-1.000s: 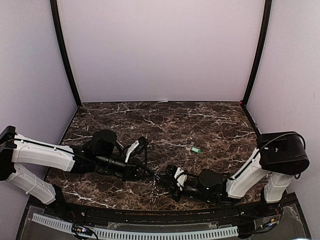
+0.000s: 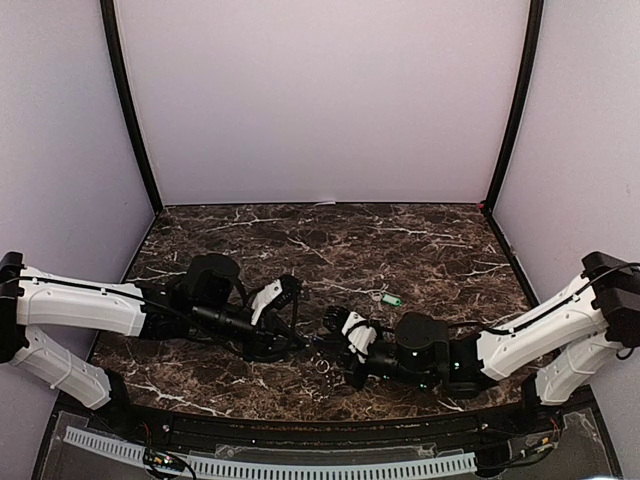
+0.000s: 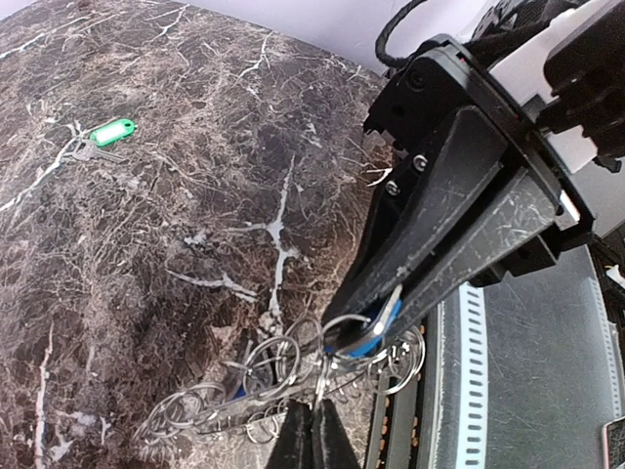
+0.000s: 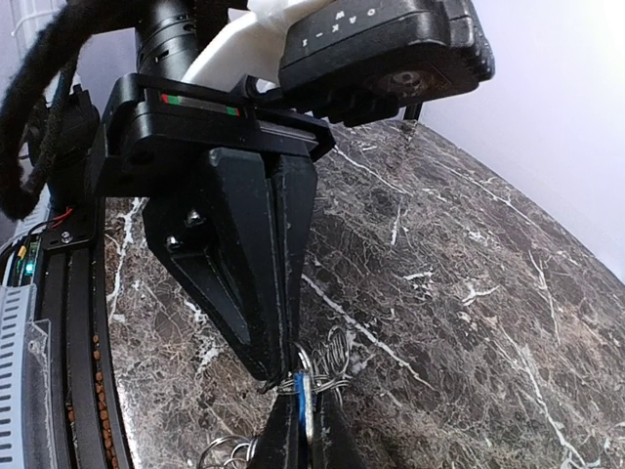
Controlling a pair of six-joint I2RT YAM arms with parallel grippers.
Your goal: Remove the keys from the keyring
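A bundle of silver rings and keys point(image 3: 283, 366) hangs between the two grippers, with blue bits on it. My left gripper is shut, a thin metal strip rising from between its fingertips. From the other side, my right gripper is shut on a thin blue and silver piece point(image 4: 304, 389), seemingly part of the bundle. Both grippers nearly meet low over the table in the top view, where the bundle is small and partly covered. Which part is ring and which is key cannot be made out.
A green tag point(image 3: 112, 131) lies on the dark marbled table point(image 2: 330, 240) behind the grippers, with a key point(image 3: 93, 151) beside it. Most of the table's back is bare. A perforated strip point(image 2: 320, 466) runs along the front edge.
The right arm's elbow has swung to the right, and its gripper has shifted and turned near the bundle. The bundle hangs differently. My left arm has barely moved.
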